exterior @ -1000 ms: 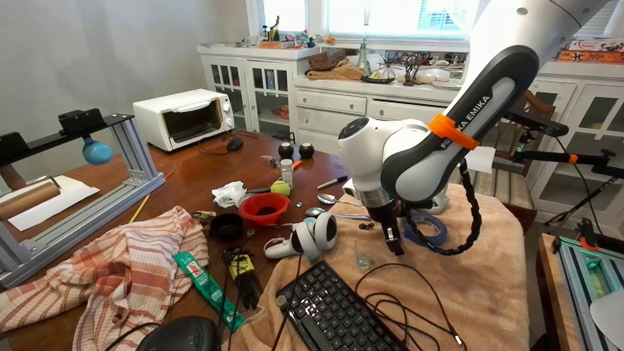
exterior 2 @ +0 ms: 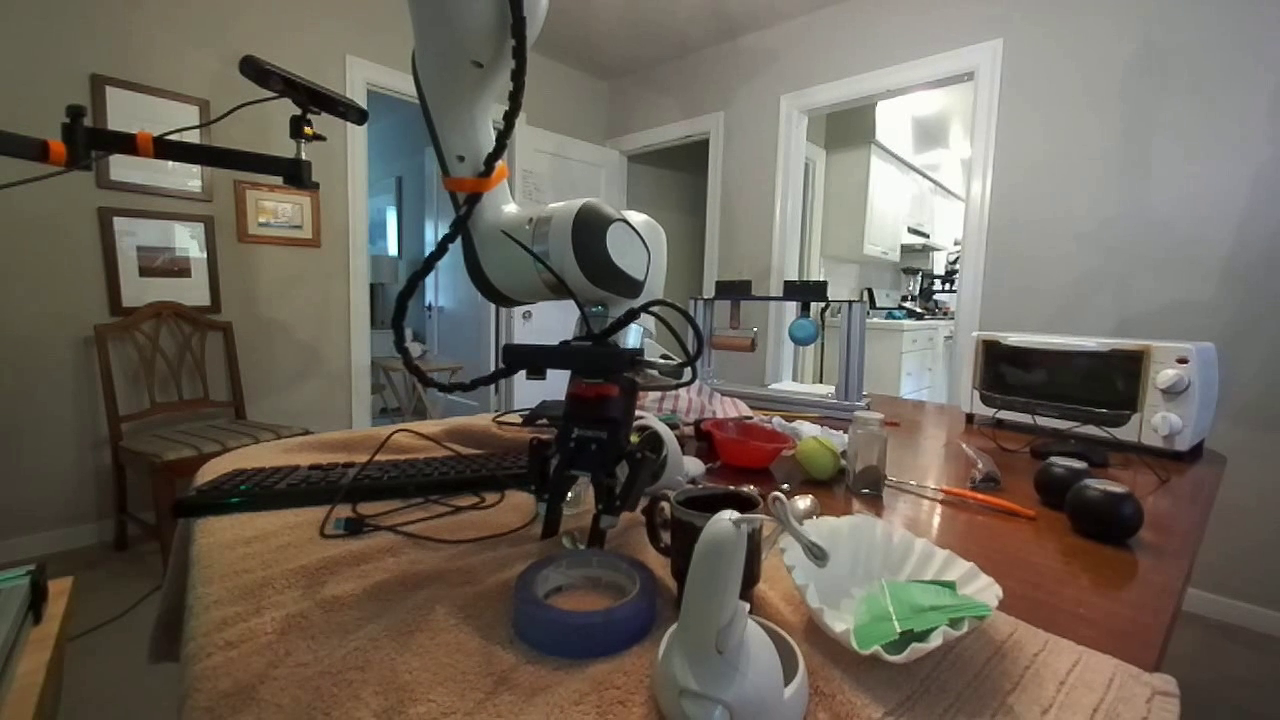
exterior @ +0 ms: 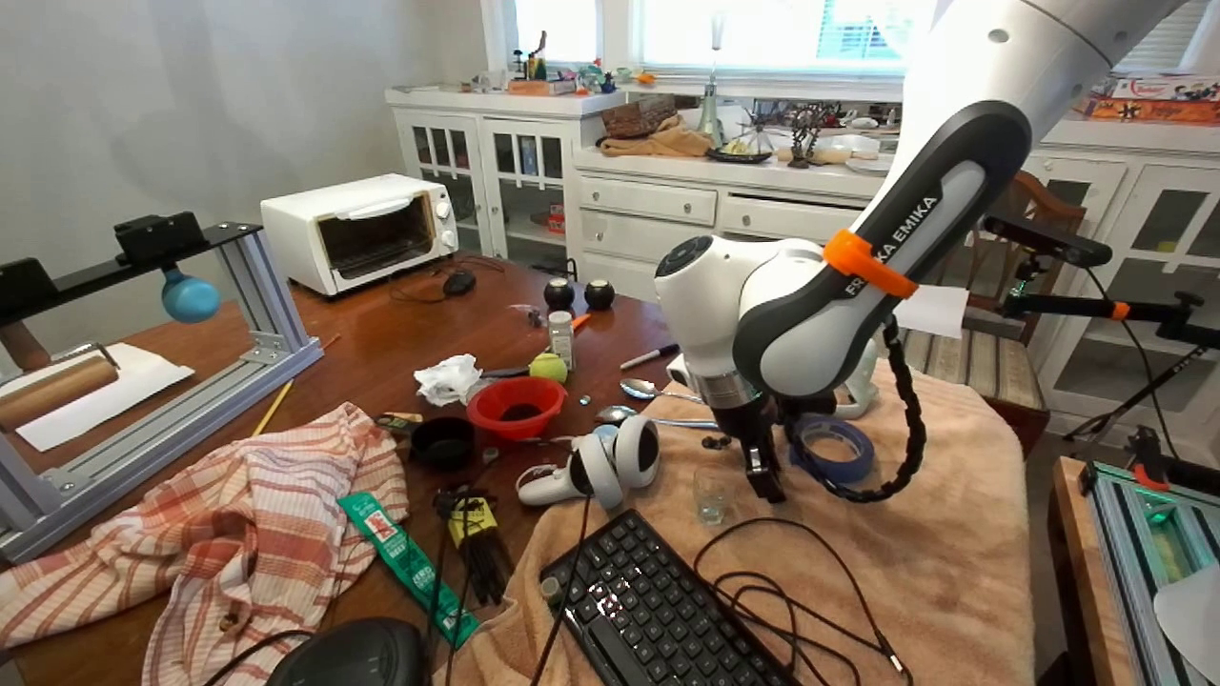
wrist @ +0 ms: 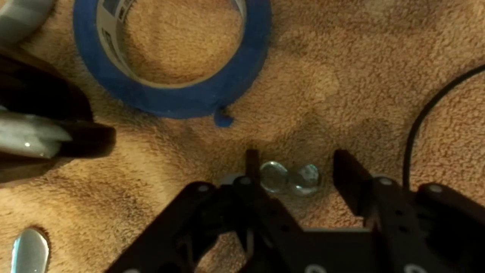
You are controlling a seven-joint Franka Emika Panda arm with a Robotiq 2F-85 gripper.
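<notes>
In the wrist view my gripper is part open, its two dark fingertips apart. Two small round clear glass shapes [wrist: 305, 179] appear in the gap between them; whether the fingers touch either is unclear. From exterior view 1, a clear glass item [exterior: 711, 498] rests on the towel just left of the lowered gripper [exterior: 768, 494]. Exterior view 2 has the gripper [exterior 2: 577, 528] low over the towel, behind the blue tape roll [exterior 2: 584, 606], with some clear glass [exterior 2: 578, 494] partly hidden by the fingers.
A dark mug [exterior 2: 708, 528], a white controller [exterior 2: 726, 666] and a white fluted bowl [exterior 2: 828, 564] stand near the tape. The keyboard [exterior: 669, 606] and loose black cables [exterior: 801, 583] lie close by. Bare towel [exterior: 949, 549] extends to the right in exterior view 1.
In exterior view 1 the arm and gripper have shifted slightly left and a little lower, nearer the clear glass item. The table items look unmoved.
</notes>
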